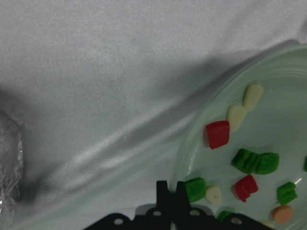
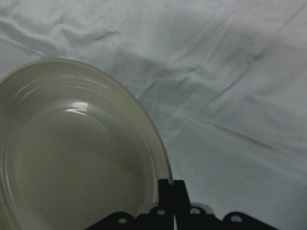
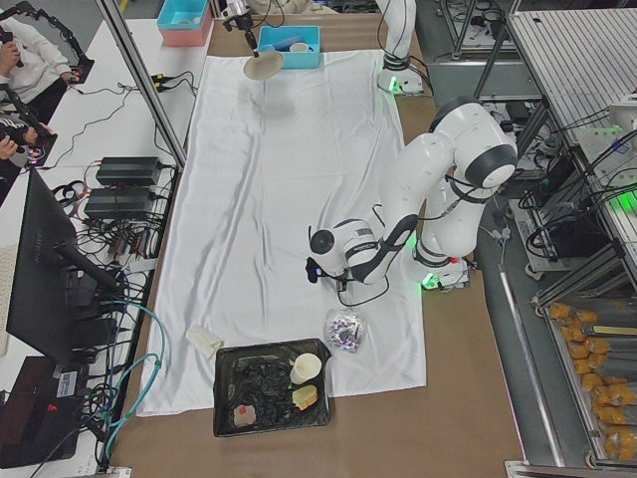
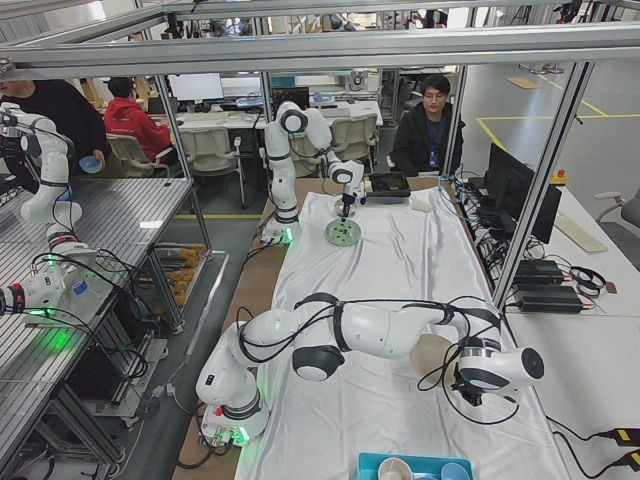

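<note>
A pale green plate (image 1: 271,117) holding red, green, cream and orange pieces lies on the white cloth; my left gripper is shut on its rim, as the left wrist view shows. At the other end of the cloth, a beige plate (image 2: 76,153) is held by my right gripper, shut on its rim, beside the blue bin in the camera left view (image 3: 264,67). The plate's inside is empty.
A black tray (image 3: 244,408) with a cup and small items stands at one end, a clear bag (image 3: 345,329) near it, a white cloth piece (image 3: 204,339) beside it. A blue bin (image 3: 305,58) stands at the other end. The middle of the cloth is clear.
</note>
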